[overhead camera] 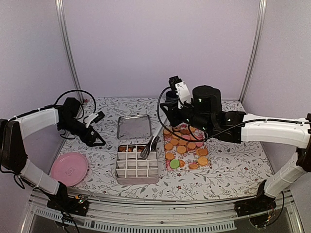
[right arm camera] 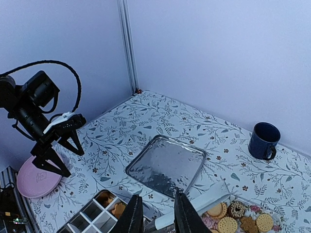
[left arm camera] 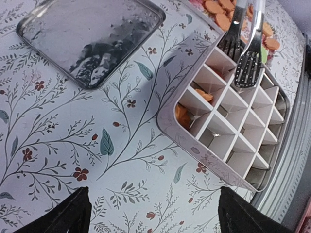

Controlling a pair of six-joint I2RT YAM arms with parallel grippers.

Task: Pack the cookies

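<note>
The compartment box (overhead camera: 137, 181) stands at the table's front middle, with cookie pieces (left arm camera: 182, 116) in its back cells. Metal tongs (overhead camera: 150, 143) slant over the box's back right, their empty tips above its cells. In the right wrist view the tongs' handle (right arm camera: 214, 194) runs askew behind my right gripper, its end beyond the right finger. Those fingers stand apart; whether they still grip the tongs is unclear. Cookies (overhead camera: 181, 149), one green (overhead camera: 174, 163), lie on a flowered tray to the right. My left gripper (overhead camera: 103, 129) is open and empty, above the table's left side.
An empty metal tray (overhead camera: 134, 127) lies behind the box. A pink plate (overhead camera: 69, 169) occupies the front left. At the back stands a blue mug (right arm camera: 262, 141). Bare patterned cloth lies between plate and box.
</note>
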